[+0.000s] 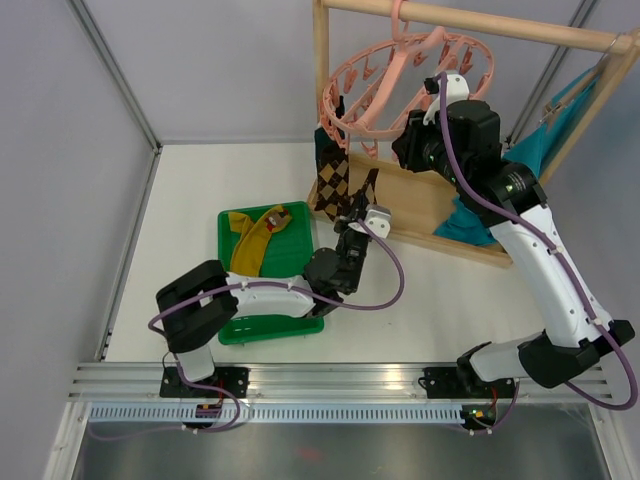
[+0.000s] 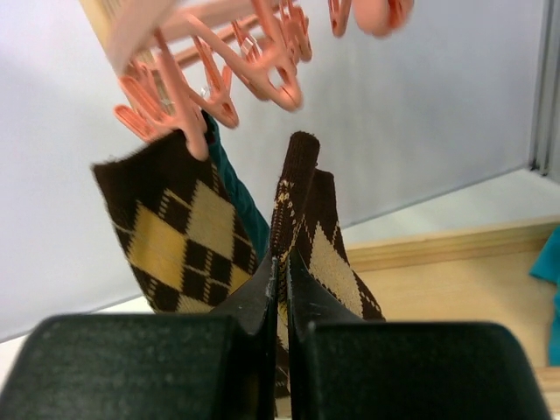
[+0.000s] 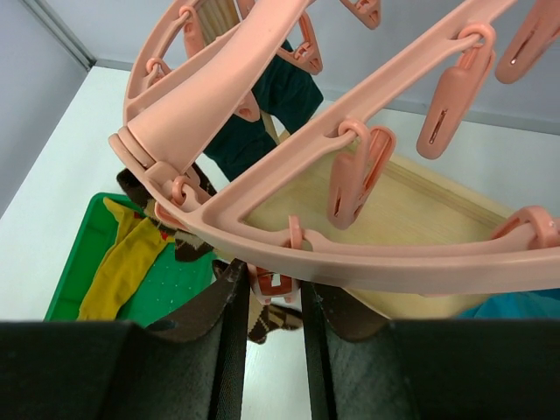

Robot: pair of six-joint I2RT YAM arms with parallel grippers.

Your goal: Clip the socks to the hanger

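A brown sock with tan diamonds (image 2: 328,254) is pinched in my left gripper (image 1: 358,212), which is shut on its cloth. Its top end (image 2: 302,149) sticks up above the fingertips, below the hanger's clips and apart from them. Another brown diamond-pattern sock (image 2: 179,227) hangs from a clip (image 2: 188,122) just to the left. The pink round hanger (image 1: 372,110) hangs from the wooden bar. At its near rim my right gripper is shut on a pink clip (image 3: 274,280); no sock shows in that clip.
A dark teal sock (image 3: 245,140) hangs from the hanger too. A green tray (image 1: 230,255) with yellow cloth (image 1: 255,240) stands at left. Behind the hanger is the rack's wooden base (image 1: 400,195), with blue cloth (image 1: 465,222) at right. The front of the table is clear.
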